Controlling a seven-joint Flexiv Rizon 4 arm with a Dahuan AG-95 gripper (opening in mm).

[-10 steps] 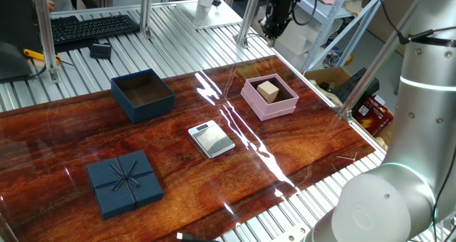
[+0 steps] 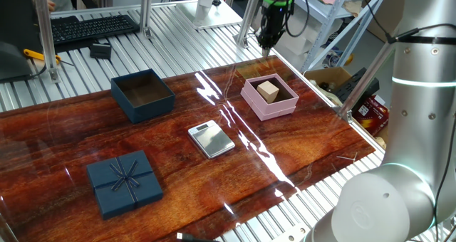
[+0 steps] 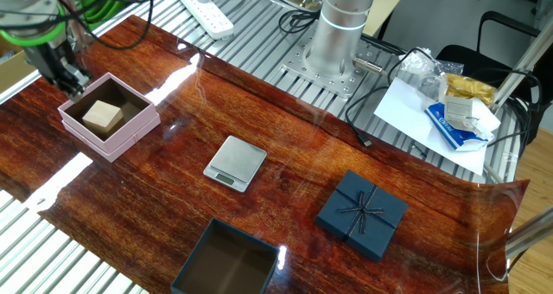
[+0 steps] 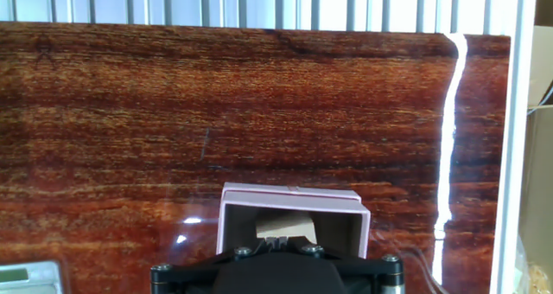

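Note:
A pale wooden block [image 2: 268, 92] lies inside the open pink box [image 2: 269, 114] on the brown tabletop. Above the box hangs my gripper [image 2: 266, 53], clear of the block in exterior view 1. In exterior view 2 the gripper [image 3: 78, 92] appears by the far rim of the pink box [image 3: 133, 139], with the block [image 3: 103, 116] in plain sight. From the wrist, the fingertips [image 4: 271, 241] meet close together in front of the block [image 4: 298, 226], which they partly hide. The fingers look shut, and nothing shows between them.
A silver scale [image 3: 236, 162] lies mid-table. An open dark blue box [image 2: 142, 112] and a blue lid with a bow [image 2: 125, 183] stand apart from it. Bare wood surrounds them. A metal frame post [image 2: 369, 85] rises beside the table's edge near the pink box.
My gripper has come down a little and shifted slightly left in exterior view 1. The block, boxes and scale have stayed where they were.

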